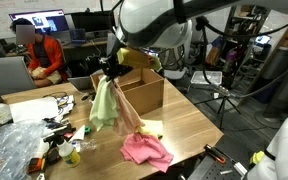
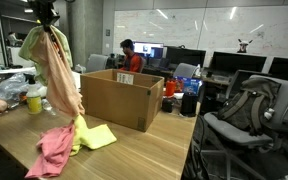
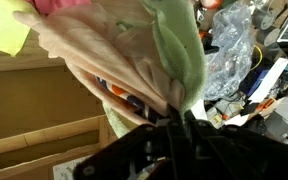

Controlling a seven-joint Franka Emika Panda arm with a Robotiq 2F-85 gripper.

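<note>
Two cloths hang bunched together from my gripper (image 2: 46,24), which is shut on them above the table. One is a pale green cloth (image 1: 104,105); the other is a peach cloth (image 2: 64,85), draped lower. In the wrist view, the peach cloth (image 3: 114,50) and green cloth (image 3: 187,45) meet at the fingertips and cover much of the view. A pink cloth (image 1: 146,150) lies crumpled on the table, with a yellow cloth (image 1: 152,128) beside it. The peach cloth's lower end touches the yellow cloth.
An open cardboard box (image 2: 119,100) stands behind the hanging cloths. Clear plastic wrapping (image 1: 12,145), a yellow container (image 1: 69,154) and small clutter occupy the table's left side in exterior view 1. The wooden table (image 1: 189,130) is bare toward the right.
</note>
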